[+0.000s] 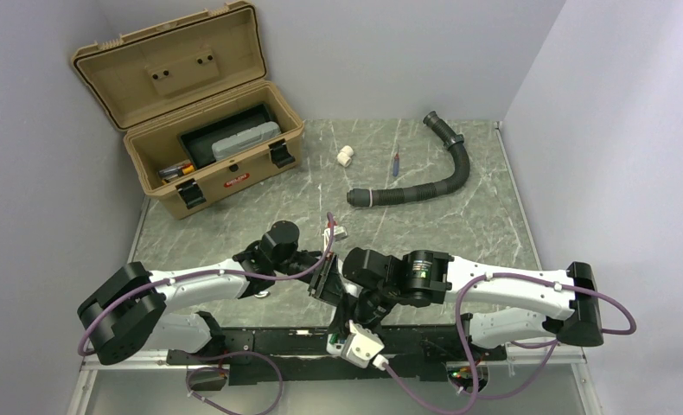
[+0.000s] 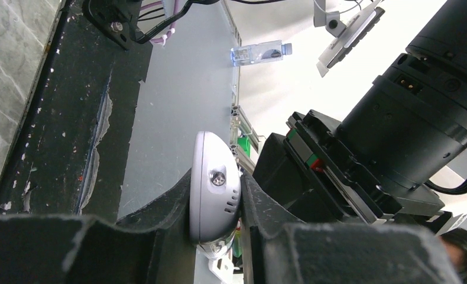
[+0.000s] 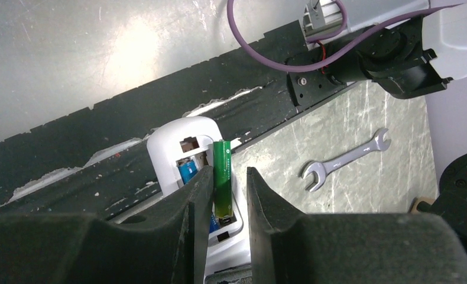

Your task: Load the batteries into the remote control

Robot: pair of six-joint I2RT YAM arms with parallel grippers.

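Note:
The white remote (image 2: 212, 195) is clamped by one end in my left gripper. Its open battery compartment faces the camera in the right wrist view, and a blue battery (image 3: 187, 170) lies inside it, partly hidden by a finger. Over the other side of the compartment is a green battery (image 3: 222, 180), its lower end near the metal contact. Between the tips of my right gripper the gap is narrow. The battery sits by the left finger (image 3: 200, 195), and space shows toward the other finger; whether it is gripped is unclear.
A wrench (image 3: 346, 158) lies on the marble table to the side. Farther back are a black hose (image 1: 416, 192), a small screwdriver (image 1: 396, 164), a white pipe fitting (image 1: 345, 156) and the open tan toolbox (image 1: 226, 181). Both arms crowd together at the front edge.

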